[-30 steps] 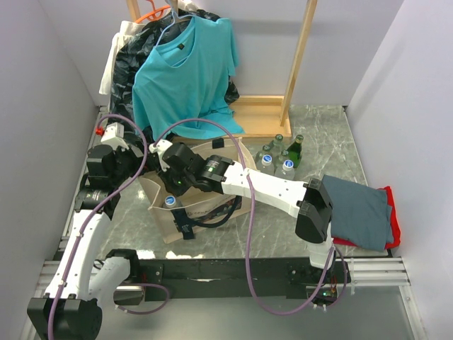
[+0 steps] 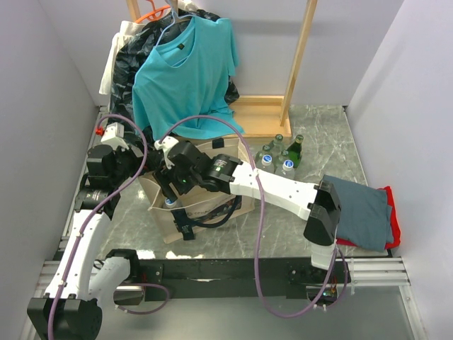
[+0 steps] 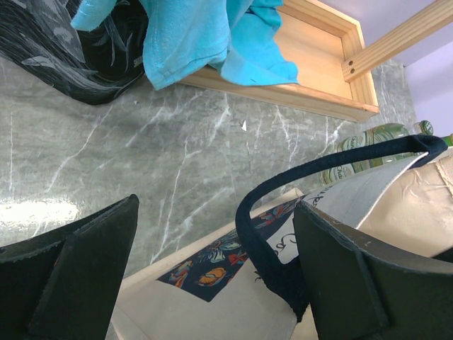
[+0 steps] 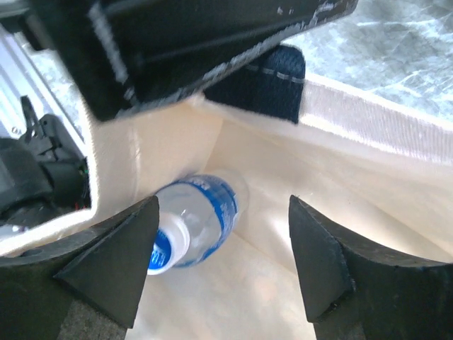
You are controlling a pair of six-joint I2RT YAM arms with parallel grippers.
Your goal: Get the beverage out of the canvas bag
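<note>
A cream canvas bag (image 2: 226,205) with dark handles stands on the marble counter. Inside it a water bottle (image 4: 198,219) with a blue label and blue cap leans by the wall, visible also in the top view (image 2: 170,203). My right gripper is over the bag, fingers parted around the view of the bottle, nothing between them. My left gripper is at the bag's upper left, fingers apart; a navy handle (image 3: 269,198) and bag cloth show behind them.
Several bottles (image 2: 287,168) stand right of the bag. A wooden rack (image 2: 258,113) with hanging clothes is behind. Folded grey and red cloths (image 2: 361,212) lie on the right. Counter in front of the bag is clear.
My right arm and gripper have shifted slightly up and to the right over the bag. The left arm and the bag look still.
</note>
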